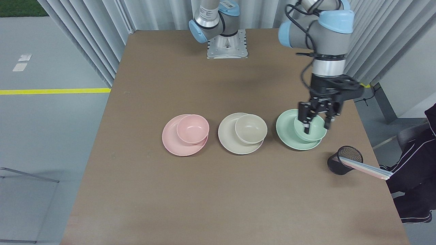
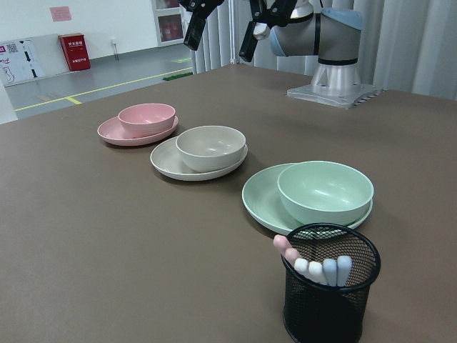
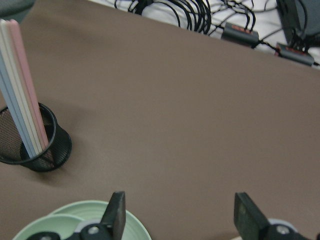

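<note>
My gripper [image 1: 317,124] hangs open above the green bowl [image 2: 325,189] on its green plate [image 1: 286,132], its two fingers apart and nothing visible between them. The pink bowl [image 1: 192,128] sits on a pink plate [image 1: 171,143], and the cream bowl [image 1: 250,128] on a cream plate [image 1: 227,136]. At the right, a black mesh holder [image 1: 337,165] contains pink, white and blue chopsticks [image 1: 366,167], leaning out over the table edge; in the wrist view they stand at the left.
The brown table [image 1: 196,196] is clear at the front and left. The robot base [image 1: 227,51] stands at the back. Cables and black boxes [image 3: 240,35] lie beyond the table edge in the wrist view. A person's dark-clothed legs are at the right.
</note>
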